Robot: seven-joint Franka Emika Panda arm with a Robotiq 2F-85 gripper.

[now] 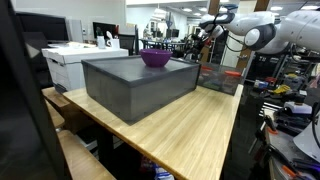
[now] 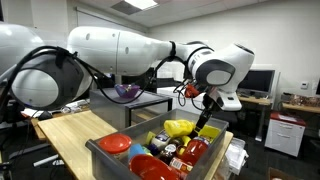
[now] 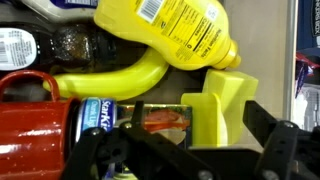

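Note:
In the wrist view my gripper stands open, its dark fingers [image 3: 262,124] spread apart at the lower edge. Between and beyond them lie a yellow block-like piece [image 3: 232,98] and a packet with a red picture [image 3: 165,120]. A yellow mustard bottle [image 3: 180,28] lies on its side farther up, with a yellow banana [image 3: 125,78] below it. The red mug [image 3: 35,135] and a blue-labelled can [image 3: 95,118] are to the left. Exterior view 2 has the gripper [image 2: 209,108] over the right part of a grey bin [image 2: 112,168]; its fingertips are hard to make out.
A dark bottle [image 3: 75,47] lies at the wrist view's upper left. The purple bowl [image 1: 155,57] sits on a grey box [image 1: 130,95]. In front, the wooden table [image 1: 180,135] is bare. White containers [image 2: 236,155] stand beside the bin.

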